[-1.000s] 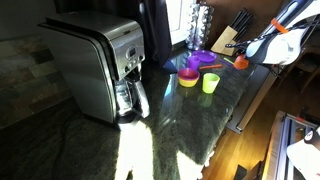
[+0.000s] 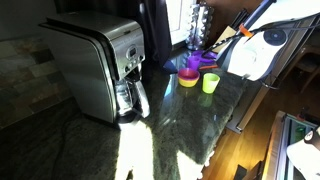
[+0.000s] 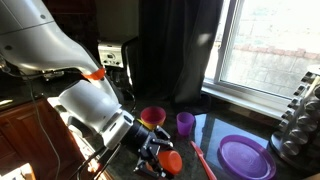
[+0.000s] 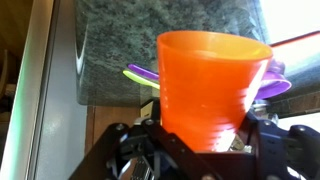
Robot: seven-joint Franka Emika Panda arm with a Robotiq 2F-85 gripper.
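My gripper is shut on an orange cup (image 4: 205, 85), whose open rim faces the wrist camera. In exterior view 2 the same cup (image 3: 171, 162) hangs at the fingertips, over the counter's near part. The red-and-yellow bowl (image 3: 153, 115) and the purple cup (image 3: 185, 122) stand behind it, apart from my gripper. Exterior view 1 shows the bowl (image 2: 188, 77) beside a light-green cup (image 2: 210, 83); the orange cup cannot be made out there.
To the cup's right in exterior view 2 lie a red utensil (image 3: 203, 160) and a purple plate (image 3: 245, 157). A spice rack (image 3: 298, 120) stands at the right edge. The coffee maker (image 2: 100, 65) occupies the counter's left; the dark counter (image 2: 165, 125) before it is clear.
In exterior view 1 my arm has swung from the far right leftward and nearer, above the counter's right side. The orange cup, visible at the gripper a second ago, is still held there.
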